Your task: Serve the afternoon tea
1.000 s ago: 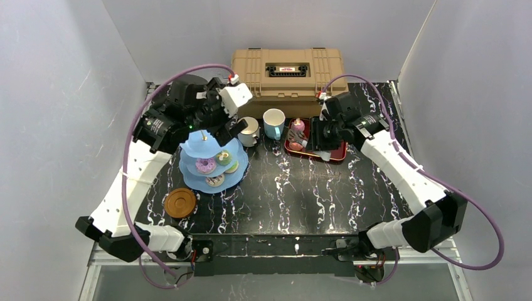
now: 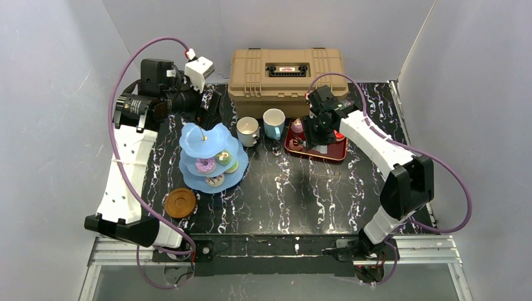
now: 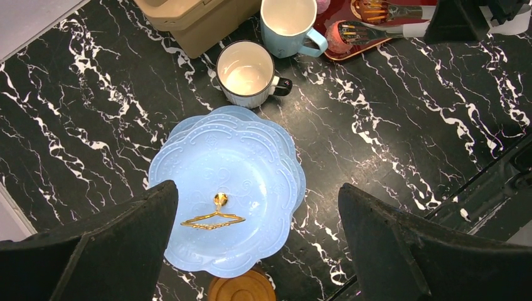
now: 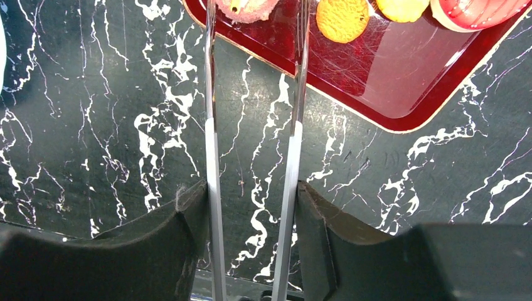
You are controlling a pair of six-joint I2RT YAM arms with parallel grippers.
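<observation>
My right gripper is shut on the tongs (image 4: 213, 163), holding both arms at their white grips. The tongs reach over the red tray (image 4: 401, 69); a pink cake (image 4: 251, 9) shows between their arms at the top edge of the right wrist view. Whether the tips press on it cannot be told. My left gripper (image 2: 212, 113) hangs open and empty above the back of the blue tiered stand (image 2: 236, 179). A purple donut (image 2: 205, 165), a green treat (image 2: 224, 157) and others sit on its lower tiers; the top tier is bare.
A white mug (image 2: 248, 130) and a blue mug (image 2: 274, 122) stand between stand and tray. Behind is a tan toolbox (image 2: 285, 88). A round brown lid (image 2: 180, 202) lies front left. Yellow cookies (image 4: 342, 19) share the tray. The front middle is clear.
The left arm has swung back to the left, away from the white mug. My right gripper has moved a little left over the tray, carrying the tongs across the front pink cake.
</observation>
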